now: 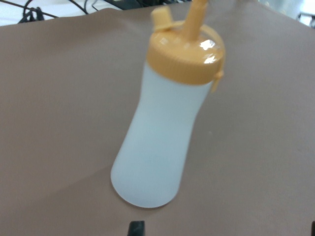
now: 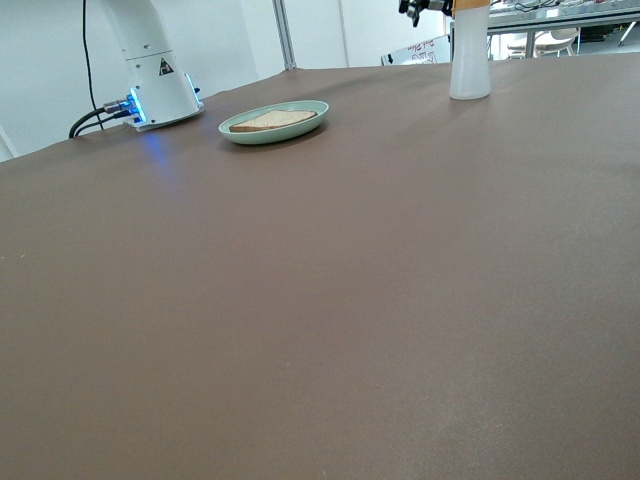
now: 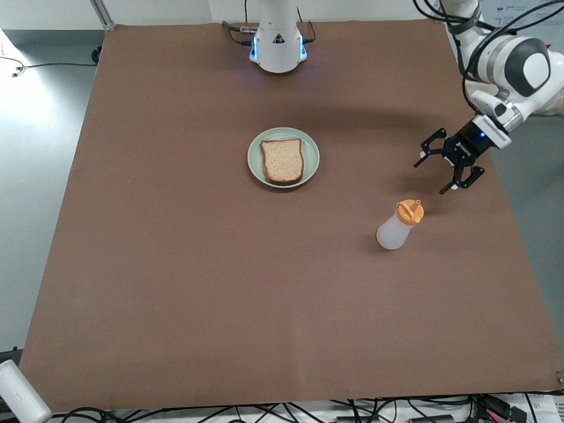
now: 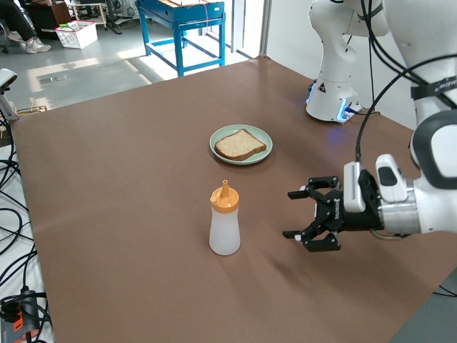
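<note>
A squeeze bottle [image 3: 395,229] with an orange flip cap stands upright on the brown table; it fills the middle of the wrist view [image 1: 155,137]. Above and beside it, on the robot's side, my black gripper [image 4: 287,215] hangs open with nothing between its fingers; the fingertips [image 1: 136,228] show at the bottom edge of the wrist view. A pale green plate [image 4: 260,155] holds a slice of bread [image 3: 282,160], farther from the gripper than the bottle is.
My white robot base [image 3: 278,48] stands at the table's back edge. Cables [image 4: 14,243] lie along one side beyond the table. Most of the brown table [image 3: 220,291] is clear.
</note>
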